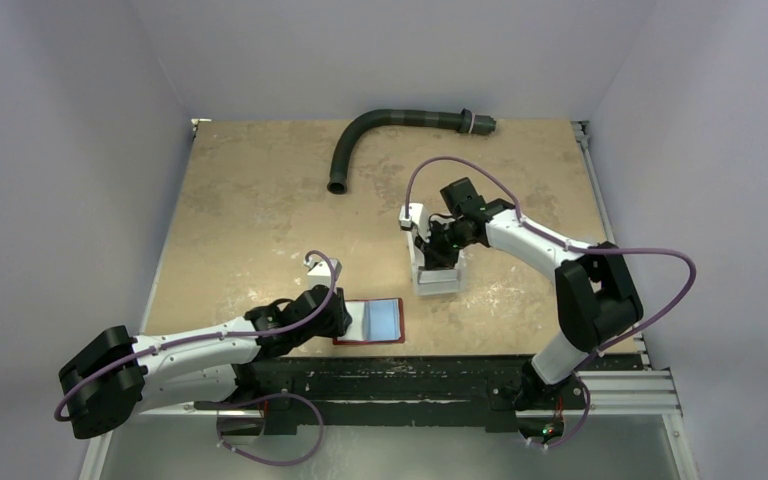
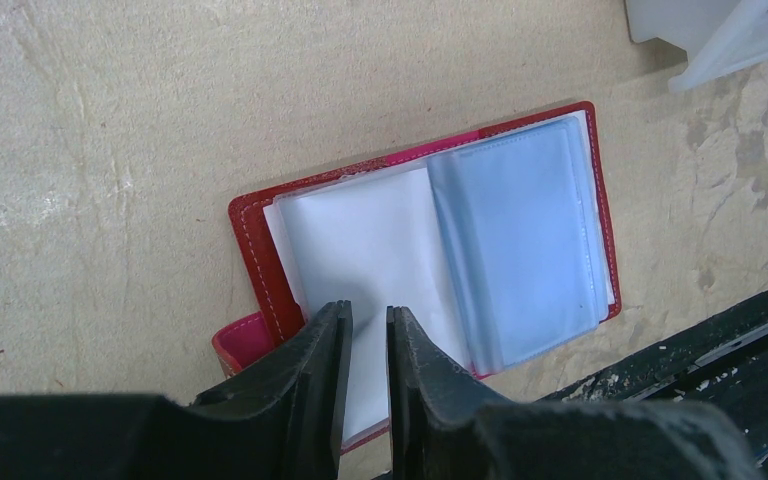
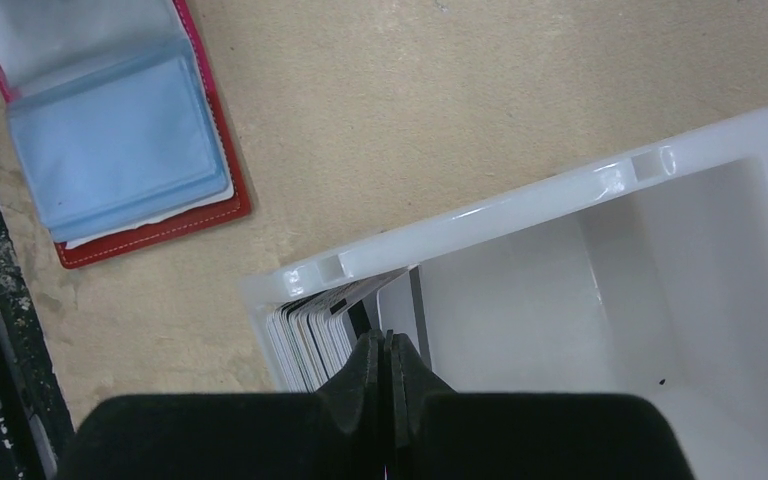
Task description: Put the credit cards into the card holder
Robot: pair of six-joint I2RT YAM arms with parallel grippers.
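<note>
The card holder (image 1: pixel 385 320) lies open on the table near its front edge, red outside with a pale blue sleeve on one half. Over its white half (image 2: pixel 370 235), my left gripper stands slightly open, with a narrow gap and nothing seen between its fingers. Credit cards (image 3: pixel 310 340) stand on edge as a packed row at one end of the white bin (image 3: pixel 520 210). Some lean, including a grey one with a dark stripe (image 3: pixel 400 305). My right gripper is shut beside the row, tips over the bin; no card shows between its fingers.
A dark bent hose (image 1: pixel 400 118) lies at the back of the table. Bare tabletop (image 1: pixel 260 210) stretches across the left and middle. A dark beam (image 1: pixel 400 385) runs along the front edge, close to the card holder.
</note>
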